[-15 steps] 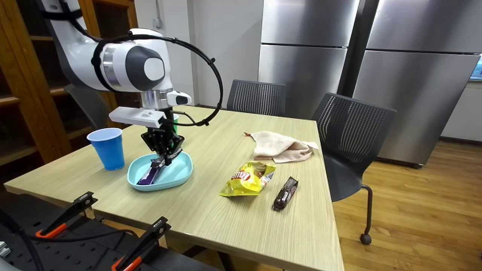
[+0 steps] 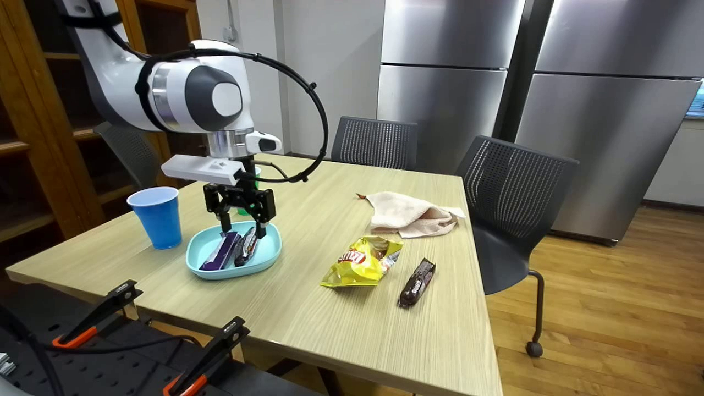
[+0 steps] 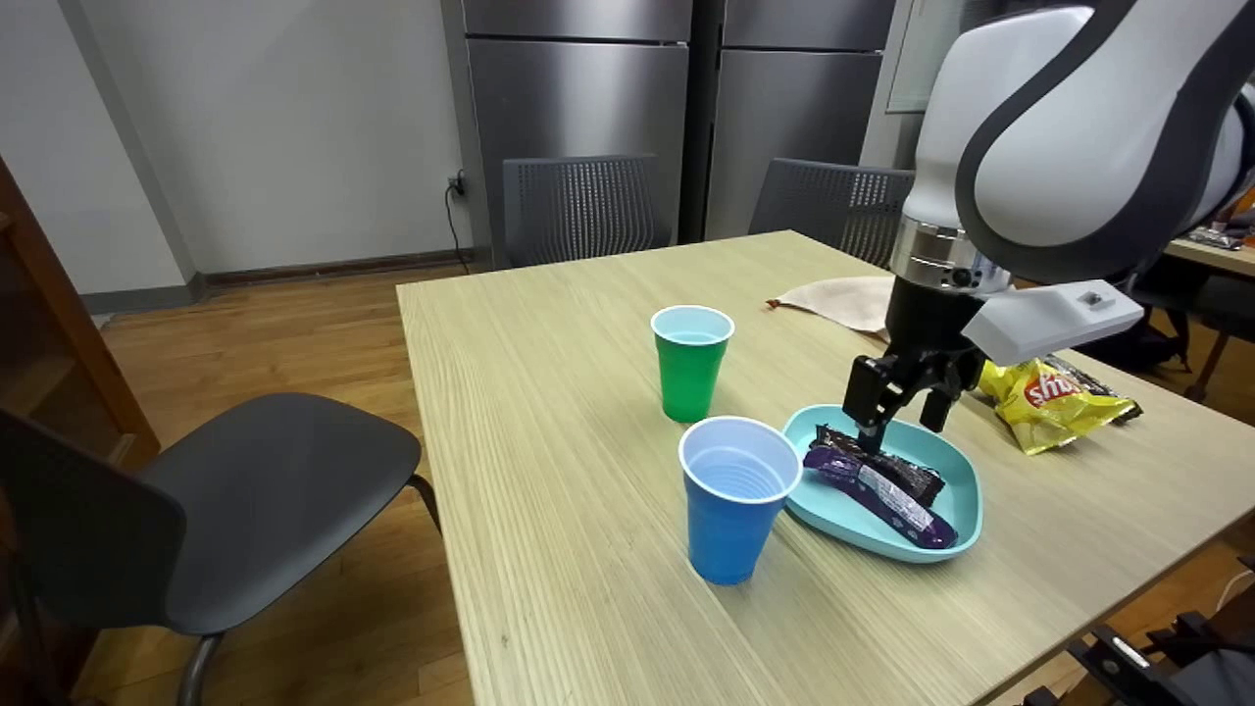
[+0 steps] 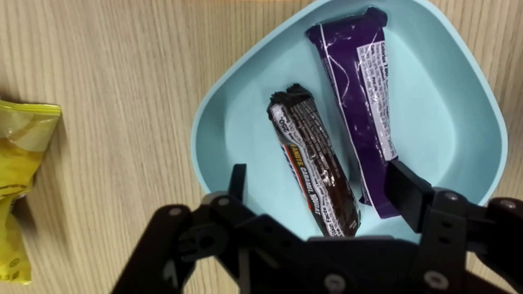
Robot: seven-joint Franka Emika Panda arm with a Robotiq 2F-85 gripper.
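Two wrapped bars lie side by side in a light-blue dish [image 4: 250,132]. One is a brown candy bar [image 4: 318,166]; the other is a purple-wrapped bar [image 4: 360,98]. Over the dish, pointing down, my gripper [image 2: 242,227] stands open with its fingers spread. In the wrist view the brown bar lies between the two fingers, clear of the left finger [image 4: 238,182]. The right finger [image 4: 407,193] overlaps the end of the purple bar there; whether it touches cannot be told.
A blue cup [image 3: 731,506] stands close beside the dish, with a green cup [image 3: 688,377] behind it. A yellow chip bag [image 2: 363,263], another dark bar [image 2: 417,282] and a cloth [image 2: 412,214] lie toward the table's other side. The near table edge carries clamps.
A second ago the fingers were closed together around the brown bar above the dish. Now they have spread apart and the bar lies in the dish beside the purple one. The arm has barely moved.
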